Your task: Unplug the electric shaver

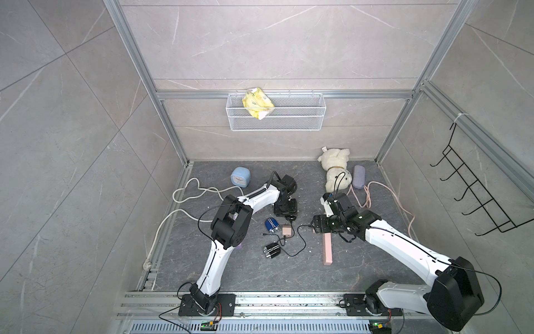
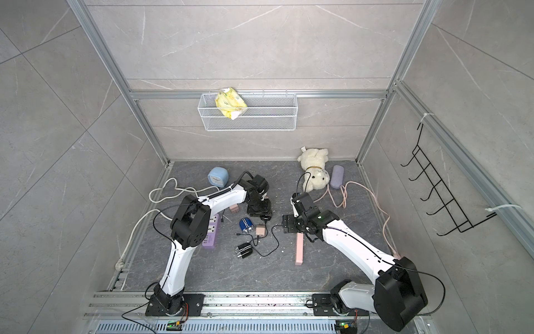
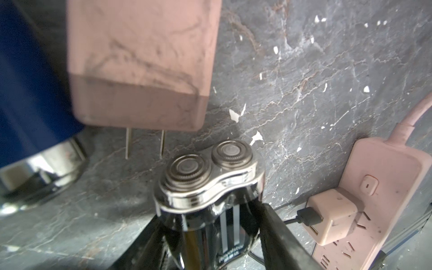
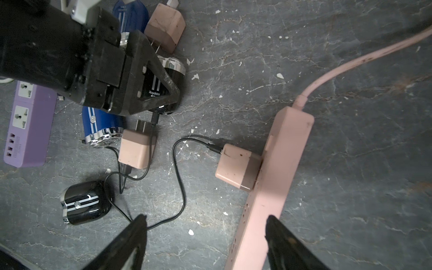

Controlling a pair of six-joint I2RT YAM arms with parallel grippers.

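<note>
My left gripper is around a black shaver [image 3: 209, 184], its fingers at both sides of the body; whether they grip it is unclear. A cable runs from the shaver's base in the right wrist view. My right gripper is open above the pink power strip [image 4: 281, 166], which has a pink charger [image 4: 238, 166] plugged in with a black cable. Another black shaver [image 4: 85, 202], blue shavers [image 4: 101, 126] and loose pink chargers [image 4: 135, 150] lie nearby.
A purple power strip [image 4: 27, 123] lies left. A white bear [image 1: 333, 167], purple cylinder [image 1: 358, 176] and light-blue object [image 1: 240, 177] stand at the back. Free floor lies in front and right of the pink strip.
</note>
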